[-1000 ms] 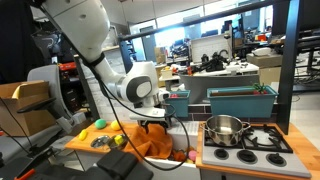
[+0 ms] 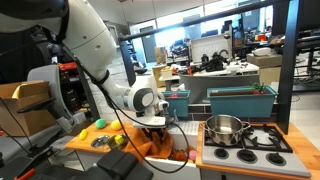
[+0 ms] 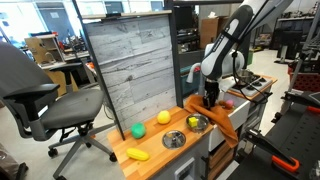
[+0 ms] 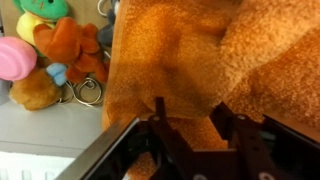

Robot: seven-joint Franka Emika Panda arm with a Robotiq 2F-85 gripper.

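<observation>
A fuzzy orange cloth lies bunched over the white drawer in exterior view 1. From the other side, in exterior view 2, part of the cloth hangs down the drawer's front. My gripper points down at the cloth, its dark fingers apart with orange folds beneath and around the tips. No fabric is pinched. Small plush toys, among them an orange-red one and a pink one, lie left of the cloth with metal key rings.
A steel pot stands on a gas hob. A blue-green box is behind them. On the other side are a metal bowl, a yellow banana and a green ball.
Over the last second the arm has come down, bringing my gripper from above the cloth to its surface. The cloth has shifted a little, while the pot and hob look unmoved.
</observation>
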